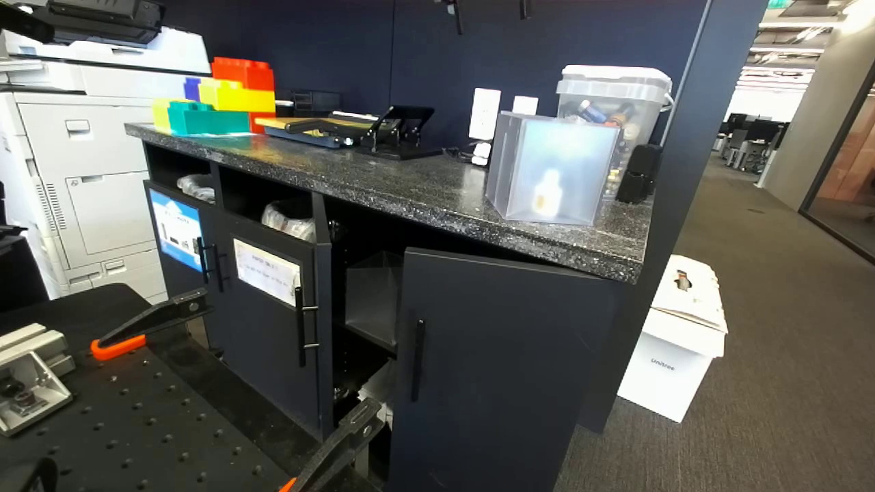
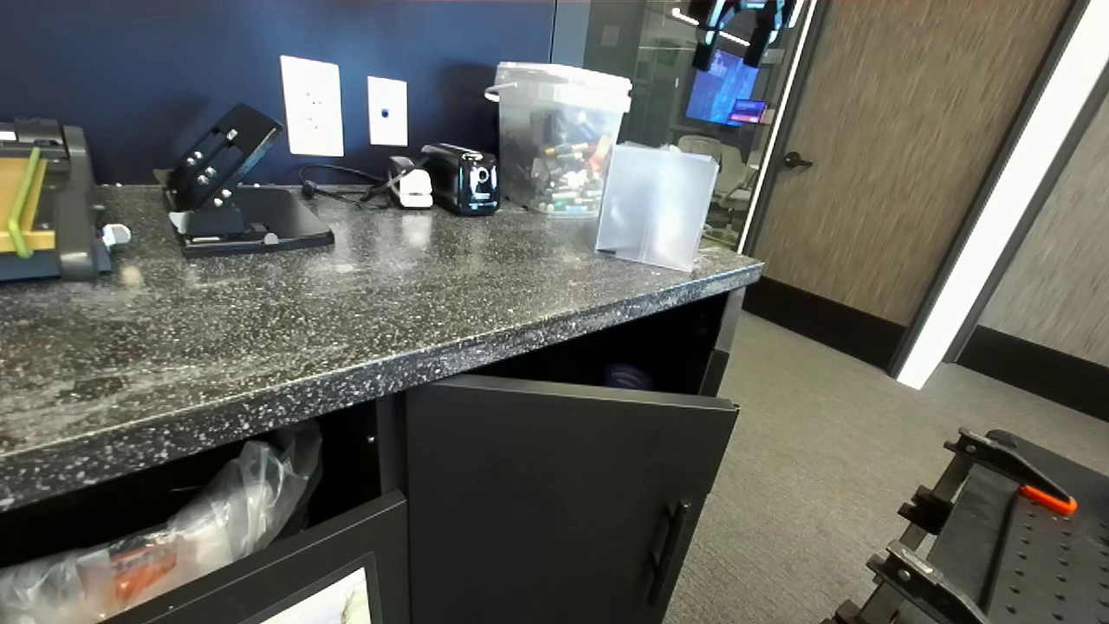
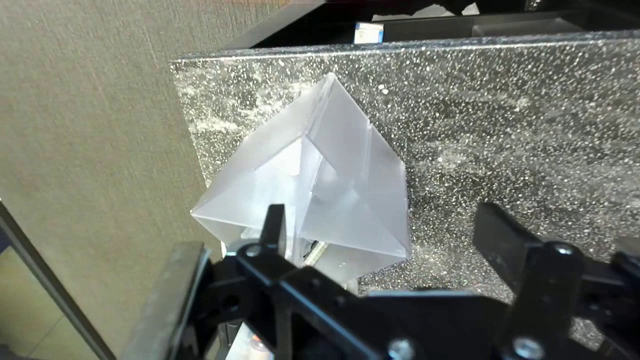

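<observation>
A frosted, see-through plastic box (image 1: 564, 168) stands near the right end of the speckled counter (image 1: 394, 188); its pale faces also show in exterior view 2 (image 2: 655, 208). High above the countertop, only the fingertips of my gripper (image 1: 492, 18) come into the top edge of exterior view 1. In exterior view 2 the gripper (image 2: 733, 57) also hangs at the top. Seen from the wrist, the gripper is open, its fingers wide apart and empty, with the box (image 3: 342, 174) below and nearer the left finger. Below the counter, a dark cabinet door (image 1: 500, 361) stands ajar.
Behind the box is a lidded clear tub (image 2: 561, 140) of batteries. A black sharpener-like device (image 2: 460, 178), a hole punch (image 2: 244, 192) and colourful blocks (image 1: 221, 102) share the counter. Bare countertop (image 2: 343, 291) lies left of the box. A second clear box (image 1: 370, 299) sits inside the cabinet.
</observation>
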